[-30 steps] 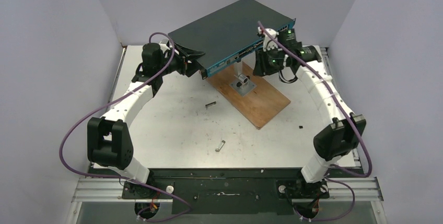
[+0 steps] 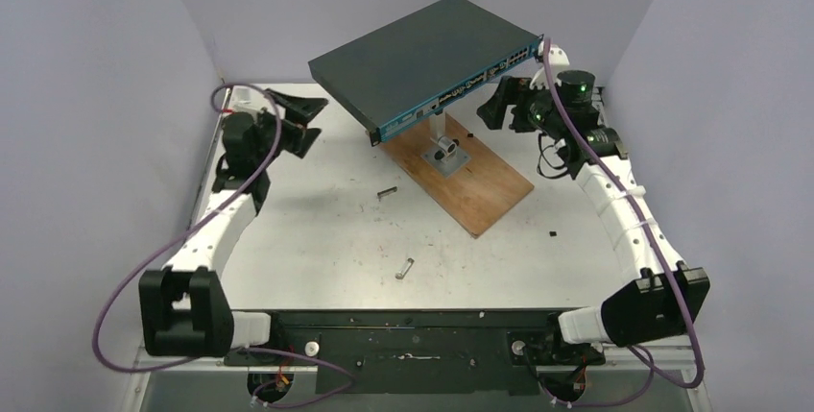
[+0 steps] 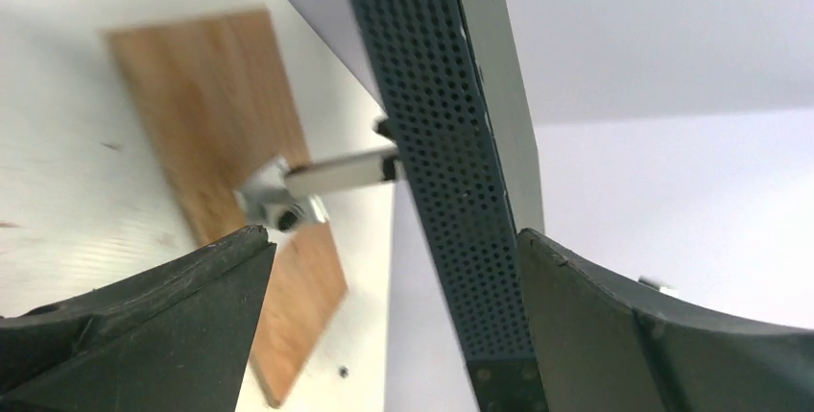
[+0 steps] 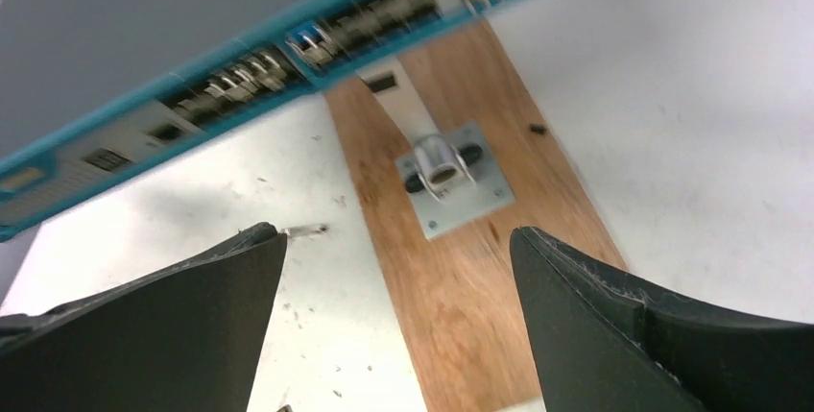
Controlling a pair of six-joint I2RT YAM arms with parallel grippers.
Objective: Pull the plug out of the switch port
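A large dark rack switch (image 2: 422,57) with a teal-edged port strip (image 2: 451,95) is mounted tilted on a metal post (image 4: 437,162). My left gripper (image 2: 312,124) is open, off the switch's left end; in the left wrist view the perforated side panel (image 3: 442,162) shows beyond its fingers. My right gripper (image 2: 504,105) is open, beside the port strip at the right, with nothing between its fingers. In the right wrist view the ports are blurred, and I cannot tell whether a plug sits in one.
The post stands on a wooden board (image 2: 490,191) on the white table (image 2: 317,239). Small metal pieces (image 2: 404,268) lie in front. The front of the table is mostly clear.
My left gripper has pulled back leftward from the switch's left end. My right gripper has moved to the right and slightly up, away from the middle of the port strip.
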